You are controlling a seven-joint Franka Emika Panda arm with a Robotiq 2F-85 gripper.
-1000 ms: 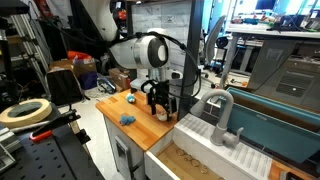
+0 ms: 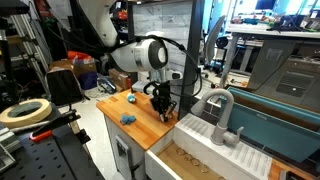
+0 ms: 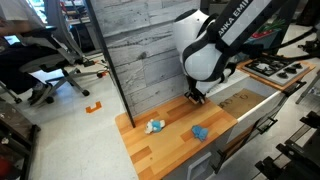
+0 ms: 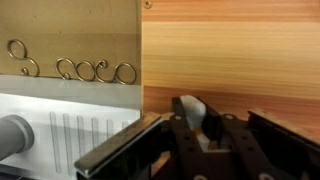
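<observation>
At the far side of the wooden counter, by the sink, my gripper [image 2: 165, 113] is low over the wood. The wrist view shows its dark fingers at the bottom edge, shut on a small whitish object [image 4: 195, 108]. Only the object's near end shows, so its full shape is hidden. In the second exterior view the gripper [image 3: 197, 96] stands near the wall-side edge of the counter, and the arm hides most of what it holds. A blue item [image 2: 128, 119] lies apart from it on the wood, as does a blue-and-white one [image 3: 155, 126].
An open drawer [image 2: 190, 160] holding several curled rings adjoins the counter. Right of the gripper are a white ribbed drainer [image 4: 75, 135] and a grey faucet [image 2: 217, 97]. A grey wall stands behind. Bare wood [image 3: 178, 135] lies between the blue items.
The gripper has shifted slightly at the same spot beside the sink. A whitish patch below it, plainer a second ago, is now mostly covered. The blue items have not moved.
</observation>
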